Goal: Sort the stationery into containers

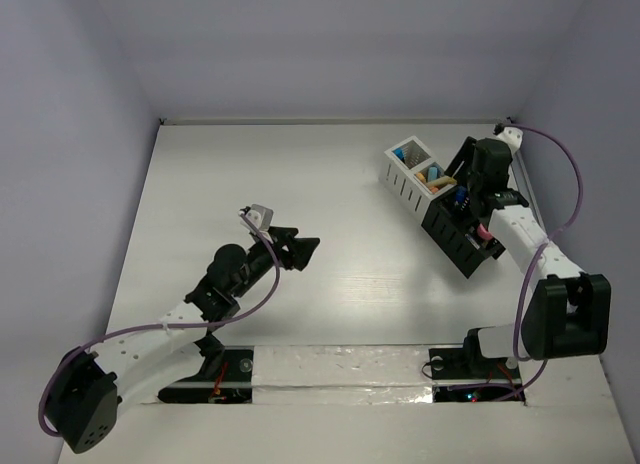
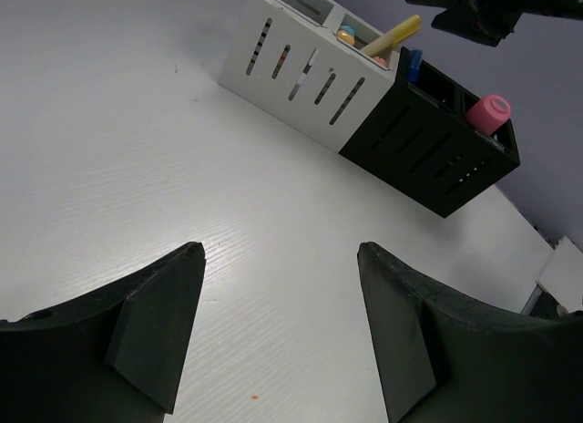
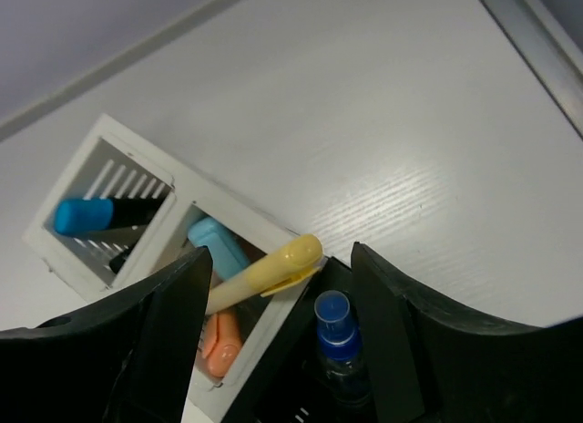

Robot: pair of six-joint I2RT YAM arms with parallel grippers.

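Note:
My right gripper (image 1: 464, 156) is open above the organiser at the right, nothing seen between its fingers. The white bin (image 1: 402, 192) holds a blue-capped marker (image 3: 86, 215), a light blue item (image 3: 217, 243), a yellow highlighter (image 3: 263, 275) and an orange item (image 3: 221, 343). The adjoining black bin (image 1: 447, 241) holds a blue-capped bottle (image 3: 338, 337) and a pink cylinder (image 2: 488, 115). My left gripper (image 1: 298, 250) hangs open over the empty table at centre left, empty.
The table (image 1: 210, 174) is bare left of the bins and in front of them. Walls stand at the back and both sides, the right one close beside my right arm.

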